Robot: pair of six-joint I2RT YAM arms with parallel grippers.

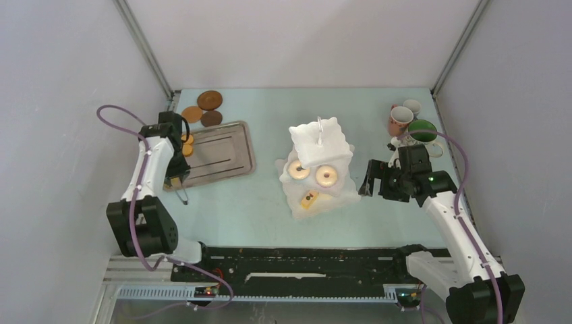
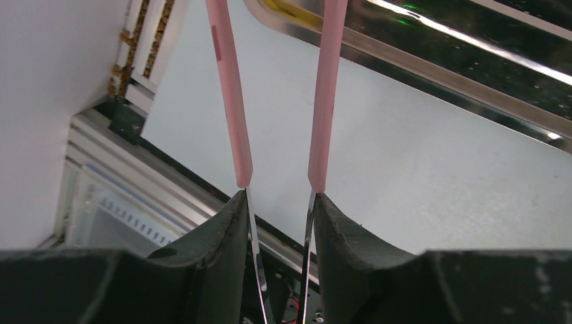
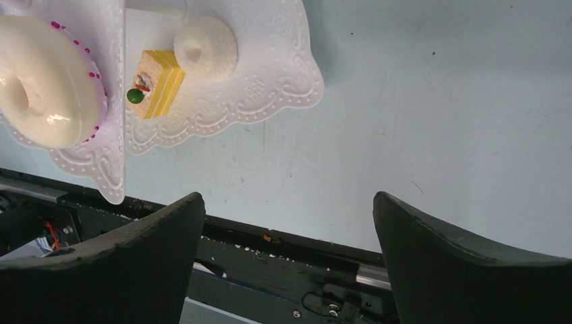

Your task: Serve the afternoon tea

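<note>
Pink-armed tongs point(image 2: 233, 101) stand between the black fingers of my left gripper, which rest against their metal legs. Their far tips run out of the left wrist view. From above, my left gripper point(image 1: 175, 165) is over the left end of the metal tray point(image 1: 229, 175), hiding some of its treats; orange pastries point(image 1: 187, 139) show beside it. The white tiered stand point(image 1: 344, 195) bears two donuts and, on the lower tier, a yellow cake slice point(image 3: 158, 84) and a small pale ring cake point(image 3: 206, 50). Right of it, my right gripper is open and empty.
Round brown plates point(image 1: 210, 100) lie behind the tray. A pink mug point(image 1: 398, 120), a green-lined mug point(image 1: 423, 128) and a small white cup point(image 1: 412, 105) stand at the back right, behind the right arm. Clear table lies between tray and stand.
</note>
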